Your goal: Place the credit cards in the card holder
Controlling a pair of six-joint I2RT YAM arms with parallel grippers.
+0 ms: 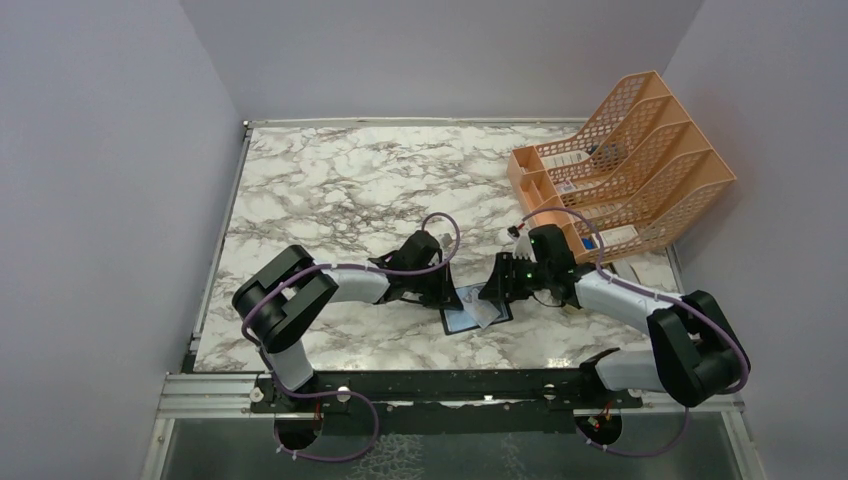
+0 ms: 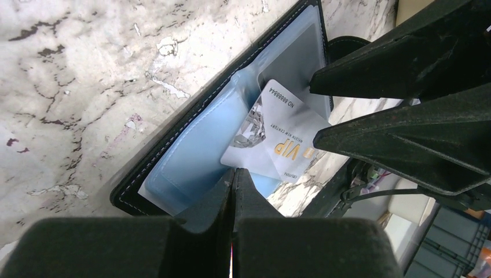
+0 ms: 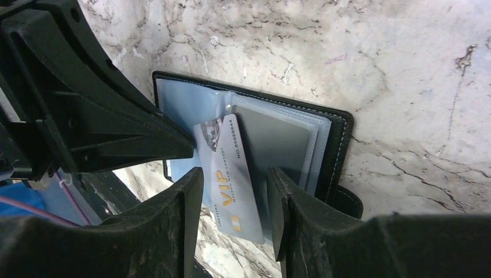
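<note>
The open card holder (image 3: 341,136) lies on the table, black outside with pale blue clear sleeves (image 2: 200,142) and a grey pocket (image 3: 281,139). Across its middle fold the white VIP card (image 2: 284,130) lies askew on top, outside the sleeves and partly past the holder's near edge. My left gripper is shut, nothing seen between its fingers, and its tips are over the left sleeve beside the card. In the right wrist view my right gripper stands open above the card and grey pocket, with the card's VIP end showing between its fingers.
An orange slatted rack (image 1: 635,165) holding several items stands at the back right. The marble table (image 1: 340,190) is otherwise clear at the left and back. Both grippers sit close together over the holder.
</note>
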